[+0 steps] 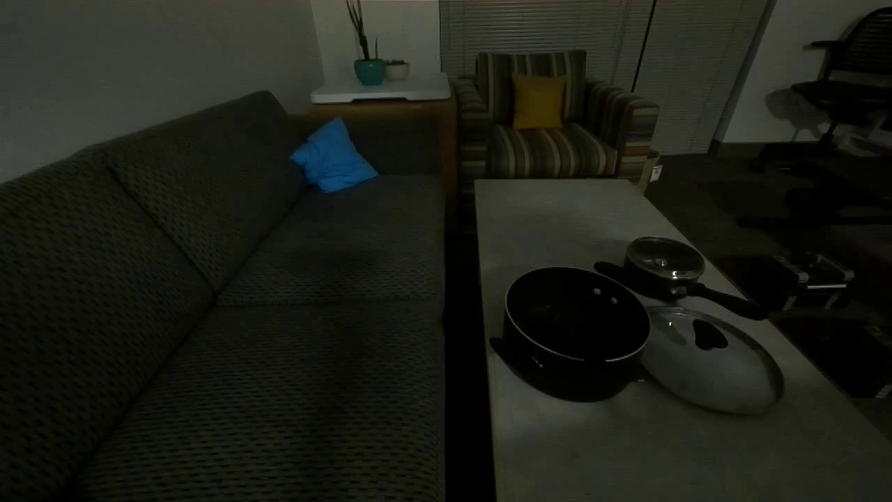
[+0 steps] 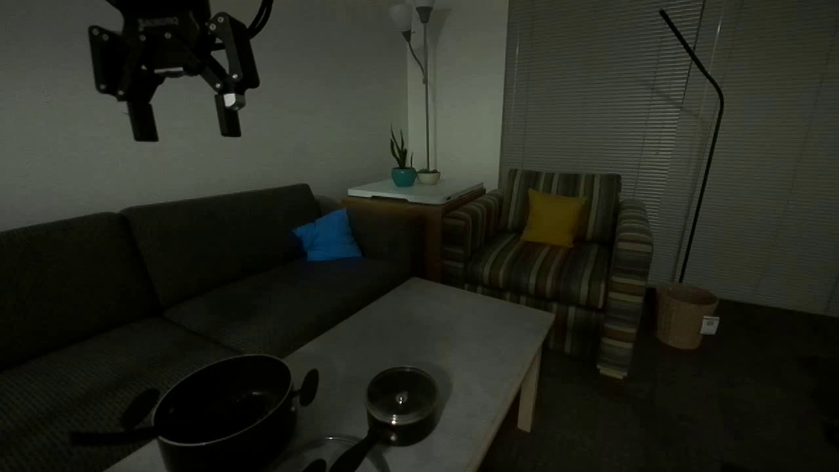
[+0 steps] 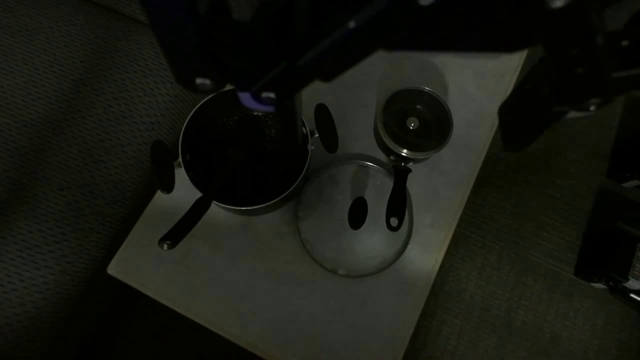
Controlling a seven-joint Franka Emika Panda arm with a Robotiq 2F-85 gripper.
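In exterior view 2, my gripper hangs high at the upper left, well above the table. Its fingers stand wide apart, and nothing shows between them. A big black pot rests uncovered on the table; a utensil with a dark handle leans in it and out over its rim. Beside the pot, a large glass lid with a black knob lies flat. The small saucepan wears its own glass lid, and its handle reaches over the large lid. Darkness hides the inside of the big pot.
The pale table has bare surface at its far end. A grey sofa with a blue pillow runs alongside. Behind stands a striped armchair; a black case sits on the floor.
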